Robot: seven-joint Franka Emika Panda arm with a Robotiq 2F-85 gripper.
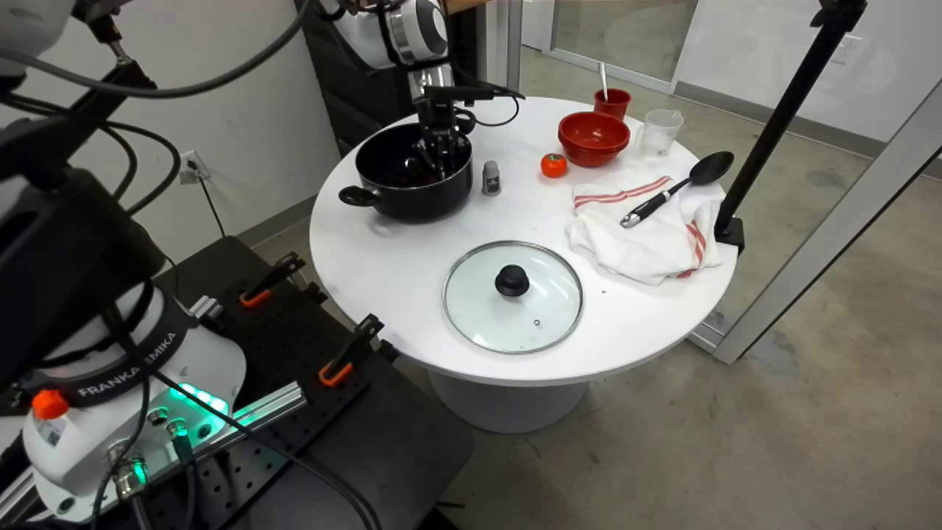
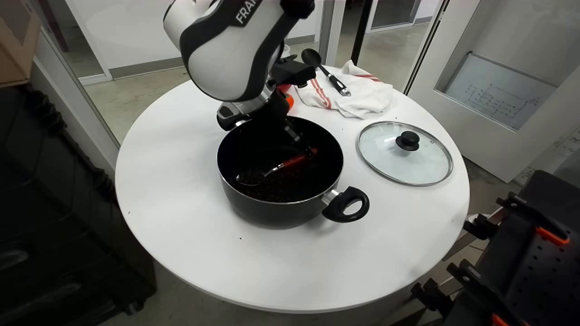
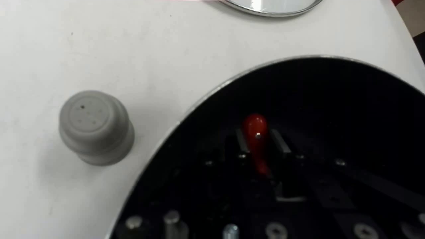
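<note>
A black two-handled pot (image 1: 424, 202) stands uncovered at the table's far left in exterior view 1. My gripper reaches down into it. Its fingers are shut on the red handle of a spoon (image 3: 255, 126), seen between the fingers in the wrist view. Exterior view 2 shows the spoon (image 2: 292, 162) slanting down, its metal bowl end among dark bits on the pot floor. The pot's dark inside hides much of the fingers. The glass lid (image 1: 481, 305) with a black knob lies flat on the table, apart from the pot.
Close beside the pot is a small grey-capped shaker (image 1: 491, 179). Farther off are a tomato (image 1: 553, 165), red bowls (image 1: 593, 137), a red cup (image 1: 613, 103), a clear cup (image 1: 659, 132) and a towel (image 1: 618, 234) bearing a black spoon (image 1: 651, 206).
</note>
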